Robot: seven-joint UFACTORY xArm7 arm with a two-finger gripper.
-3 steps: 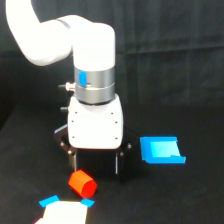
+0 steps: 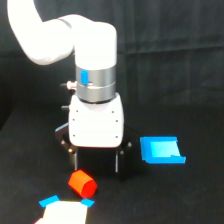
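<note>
A red block (image 2: 83, 184) lies on the dark surface, low and left of centre in the camera view. My gripper (image 2: 97, 161) hangs from the white arm, pointing down, slightly above and to the right of the block in the picture. Its two dark fingers stand wide apart with nothing visible between them, so it is open. Whether the fingers are directly over the block or behind it, I cannot tell from this one angle. To the right, apart from the gripper, is a small blue tray (image 2: 164, 159) with a pale blue, empty-looking inside.
At the bottom edge a white object with blue corners (image 2: 66, 212) is partly cut off, close in front of the red block; a bit of red shows by its left side. Dark surface lies bare between block and tray and at the right.
</note>
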